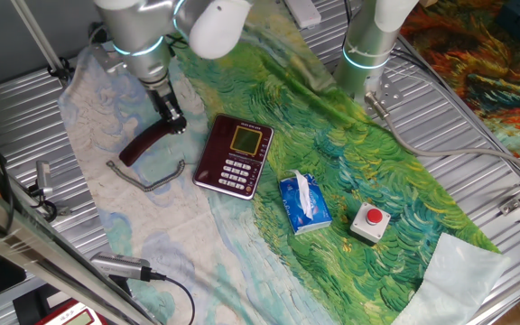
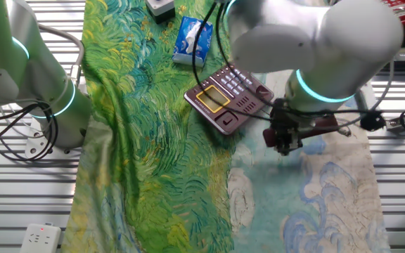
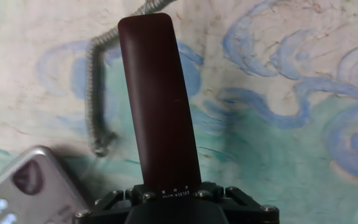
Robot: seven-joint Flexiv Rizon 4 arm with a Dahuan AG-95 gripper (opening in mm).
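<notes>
A dark red telephone handset (image 1: 143, 146) is held at one end by my gripper (image 1: 177, 124), off to the left of the phone base (image 1: 213, 162) in exterior view 1. In the wrist view the handset (image 3: 160, 99) stretches away from the gripper, whose fingers close around its near end. It appears raised over the cloth, though the height is hard to judge. A grey coiled cord (image 3: 96, 87) lies beside it. The base, with keypad and small screen, rests face up; part of it (image 3: 39, 193) shows at lower left.
A blue tissue pack (image 1: 301, 217) and a red-button box (image 1: 369, 223) sit right of the base. My own arm's column (image 1: 368, 59) stands at the back. Pale cloth in front of the handset is largely free, with a camera-like device (image 1: 120, 266) at its edge.
</notes>
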